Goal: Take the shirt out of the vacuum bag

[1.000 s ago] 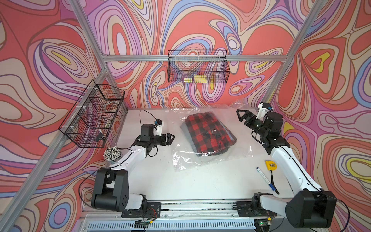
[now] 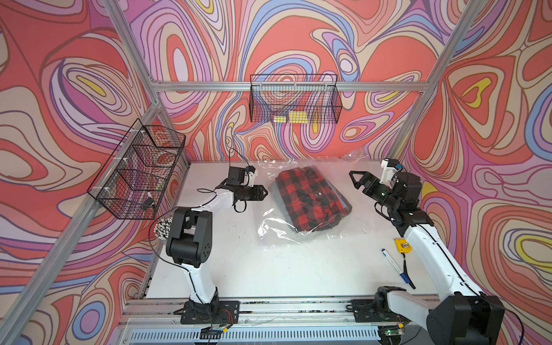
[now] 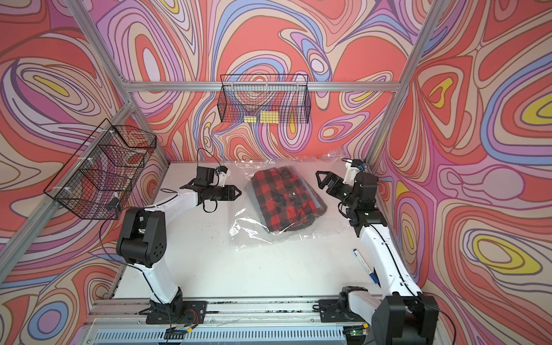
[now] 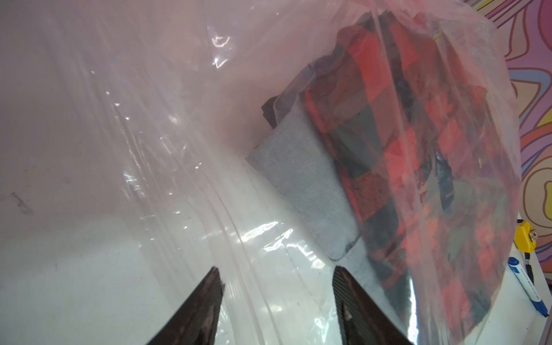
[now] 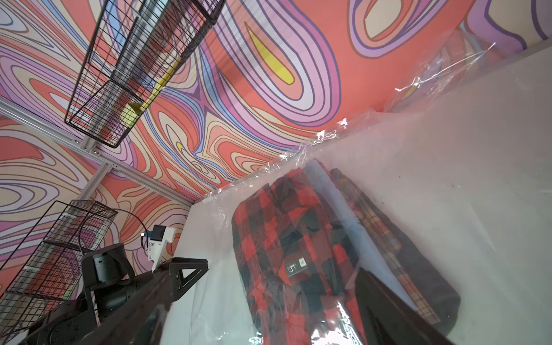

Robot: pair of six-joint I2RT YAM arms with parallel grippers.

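Observation:
The folded red-and-black checked shirt lies flat inside the clear plastic bag, grey fabric showing along its left edge. At the bag's left edge stands my left gripper. In the left wrist view its fingers are part open, with shiny film seen between and beyond them; whether they touch the film I cannot tell. My right gripper is over the bag's right side, apart from the shirt. Its fingers are wide open and blurred in the right wrist view, with nothing held.
A yellow tape measure and a blue-and-white marker lie at the table's right. Wire baskets hang on the back and left frame bars. The front of the table is clear.
My left gripper has moved away from the front and slightly right, onto the bag's left edge, which has shifted a little. The right gripper has moved slightly left and forward. The shirt is still.

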